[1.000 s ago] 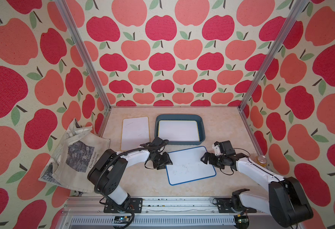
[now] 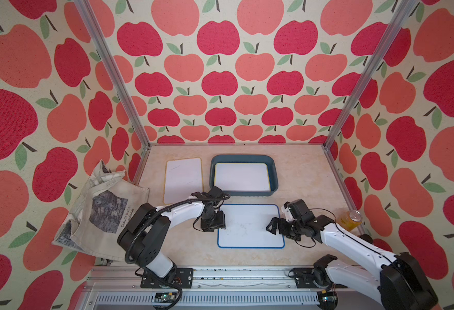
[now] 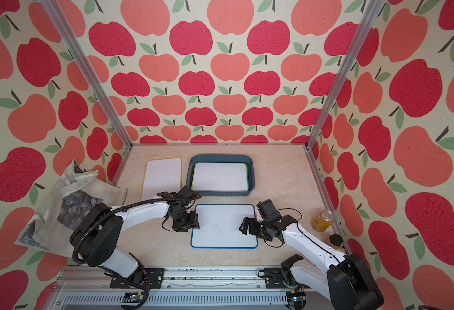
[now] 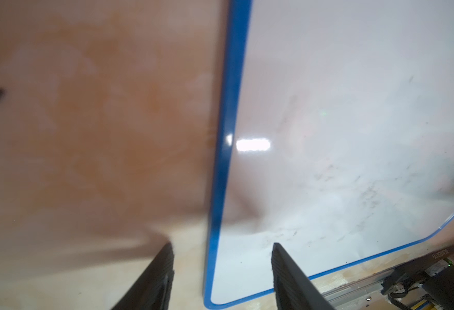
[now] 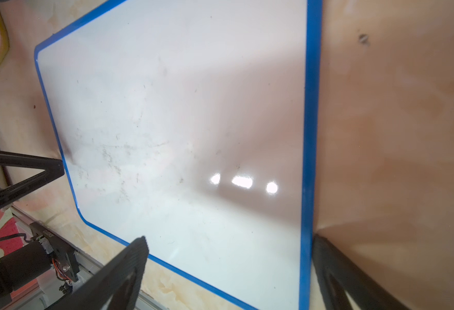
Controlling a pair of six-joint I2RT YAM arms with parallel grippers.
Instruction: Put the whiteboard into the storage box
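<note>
A blue-edged whiteboard (image 2: 248,225) lies flat on the table at front centre, straight to it. The grey storage box (image 3: 220,193) stands behind it, holding a yellow-edged whiteboard (image 3: 219,175). My left gripper is open over the board's left edge, one finger each side of the blue rim in the left wrist view. My right gripper is open at the right edge, its fingers straddling the rim or close to it, with nothing held.
Another whiteboard (image 2: 183,175) lies left of the box. A canvas bag (image 2: 118,217) lies at the far left. A jar (image 3: 322,219) stands at the right edge. The back right of the table is clear.
The blue-edged board has turned from tilted to straight and shifted slightly left. My left gripper moved left. My right gripper moved toward the front.
</note>
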